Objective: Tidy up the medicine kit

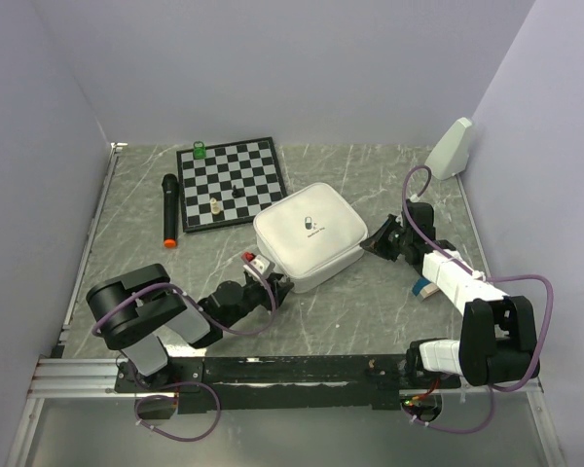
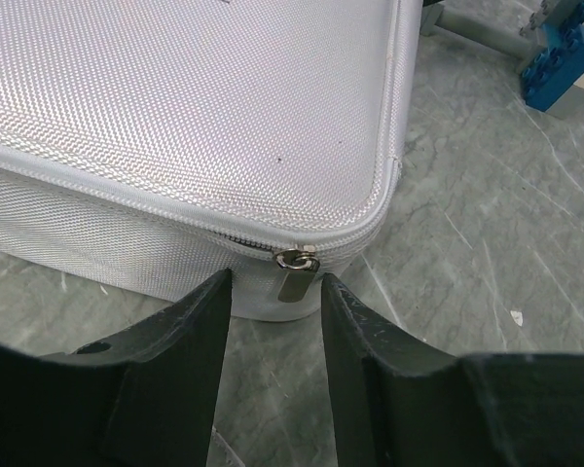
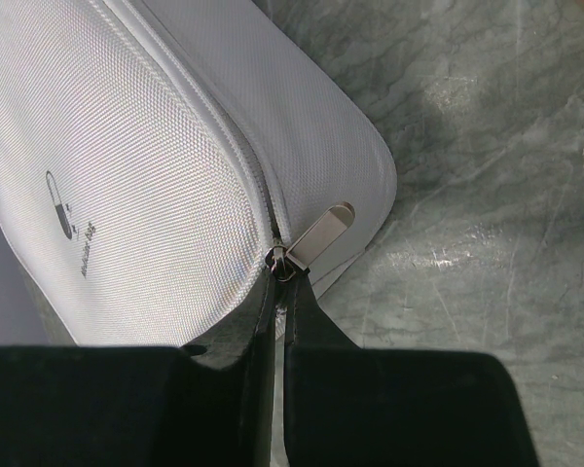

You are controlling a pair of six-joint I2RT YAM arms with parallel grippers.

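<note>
The white fabric medicine kit (image 1: 310, 230) lies closed on the grey marble table, a zipper along its edge. In the left wrist view, my left gripper stands open at the kit's near corner, a metal zipper pull (image 2: 297, 280) between its fingers, with gaps visible. In the right wrist view, my right gripper is shut on another zipper pull (image 3: 313, 236) at the kit's other end; in the top view it is at the kit's right corner.
A chessboard (image 1: 253, 165) with small pieces and a black microphone (image 1: 170, 209) lie behind and left. A white object (image 1: 451, 150) stands back right. Blue blocks (image 2: 562, 60) lie right of the kit. The front middle of the table is clear.
</note>
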